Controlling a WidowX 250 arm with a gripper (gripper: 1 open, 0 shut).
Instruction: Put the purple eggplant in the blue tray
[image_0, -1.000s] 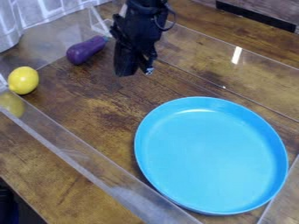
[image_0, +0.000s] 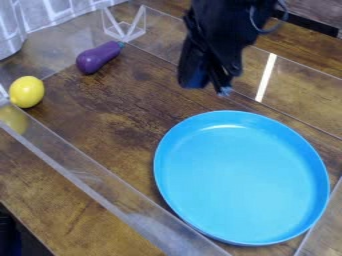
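Observation:
The purple eggplant (image_0: 96, 57) lies on the wooden table at the upper left, its green stem end pointing up and right. At the lower right sits the round blue tray (image_0: 241, 178), empty. My dark gripper (image_0: 209, 82) hangs above the table between them, beyond the tray's far rim. It is shut, though its fingers look somewhat blurred, and I see nothing held there. The eggplant is well to the left of the fingers, not touching them.
A yellow egg-shaped object (image_0: 27, 91) is at the left, by the clear wall (image_0: 94, 178) running along the near left side. A white wire-like object (image_0: 124, 22) stands behind the eggplant. Bare wood (image_0: 120, 110) spans the middle.
My gripper has moved right and toward the camera, away from the eggplant and closer to the tray, appearing larger. The eggplant, tray and yellow object stay where they were.

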